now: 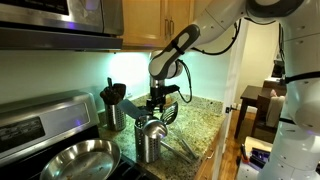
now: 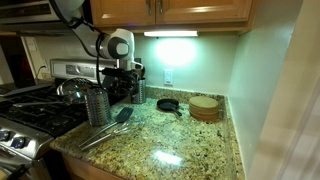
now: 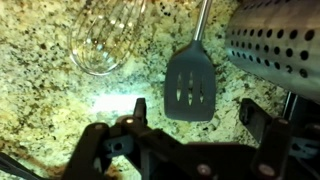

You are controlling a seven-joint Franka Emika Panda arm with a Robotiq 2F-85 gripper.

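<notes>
A dark grey slotted spatula (image 3: 190,85) lies flat on the granite counter, its metal handle running up out of the wrist view. My gripper is open, with one black fingertip (image 3: 140,106) left of the spatula head and the other to its right. Nothing is held. To the upper left of the spatula lies a wire whisk (image 3: 106,36). In the second exterior view, my arm reaches down behind the front perforated canister (image 2: 97,107).
The perforated metal canister (image 3: 280,38) stands close on the right in the wrist view. Another utensil canister (image 1: 115,115) is by the wall. A black pan (image 2: 168,104) and stacked plates (image 2: 205,107) sit farther along. The counter's front right (image 2: 185,155) is clear.
</notes>
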